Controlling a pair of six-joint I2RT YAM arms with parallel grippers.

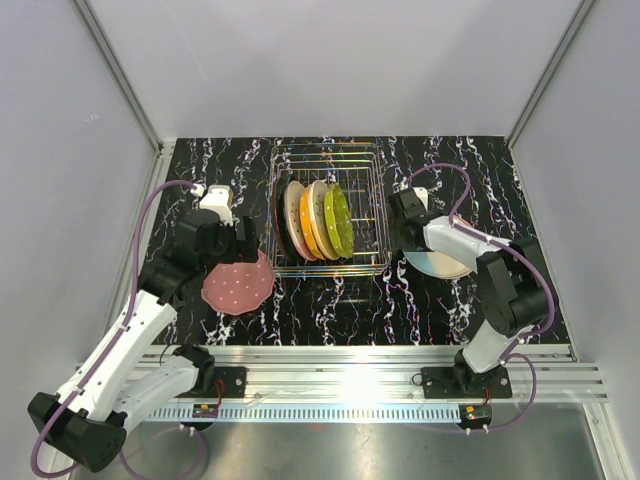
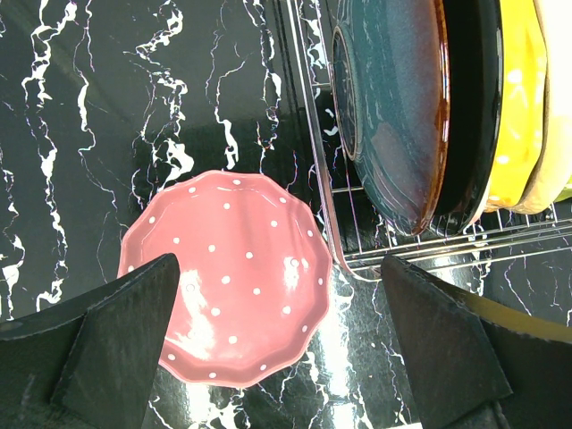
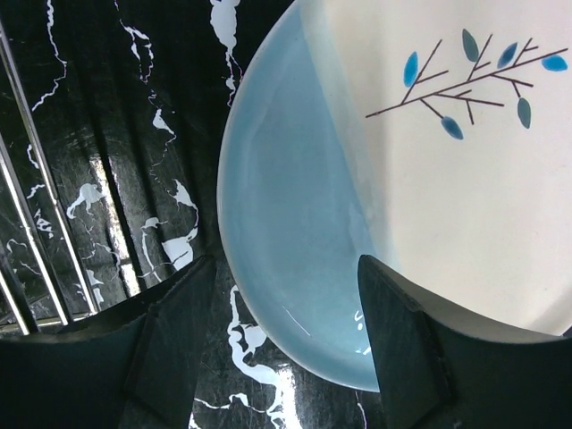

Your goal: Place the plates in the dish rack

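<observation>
A wire dish rack (image 1: 325, 155) holds several upright plates: dark, cream, yellow and green (image 1: 340, 220). A pink dotted plate (image 2: 228, 259) lies flat left of the rack; my open left gripper (image 1: 245, 240) is over its top edge, fingers empty. Right of the rack a blue-and-cream plate (image 3: 295, 206) with a leaf pattern lies flat. My right gripper is low over that plate's rim nearest the rack, its fingers apart on either side of the rim.
The black marble counter (image 1: 340, 315) is bare in front of the rack and at the back corners. Metal rails edge the counter.
</observation>
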